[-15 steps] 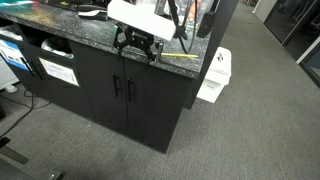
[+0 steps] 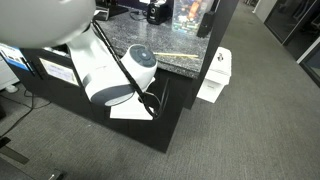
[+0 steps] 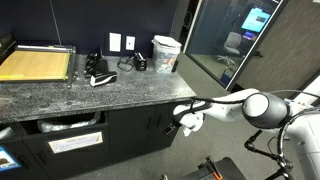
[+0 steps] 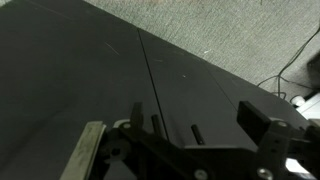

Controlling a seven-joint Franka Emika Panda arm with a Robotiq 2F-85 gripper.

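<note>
In the wrist view my gripper is open, with its fingers spread wide and nothing held between them. Two dark bar handles point(image 4: 197, 134) show in the gap between the fingers, one on each side of the seam between black cabinet doors point(image 4: 110, 60). Whether any finger touches a handle, I cannot tell. From the second exterior view, my gripper point(image 3: 174, 128) is low in front of the black cabinet point(image 3: 125, 135), below the counter edge. The white arm point(image 2: 105, 75) covers the gripper and handles in the first exterior view.
Above is the speckled granite counter point(image 3: 110, 93), with a clear tub point(image 3: 165, 53), a dark pen holder point(image 3: 140, 62) and a wooden paper cutter point(image 3: 35, 65) on it. A white bin point(image 2: 215, 75) stands beyond the cabinet's end. Carpet point(image 2: 240, 130) in front is free.
The arm has come down from counter height to the front of the cabinet doors. Its white links now hide the door handles, which were visible a second ago.
</note>
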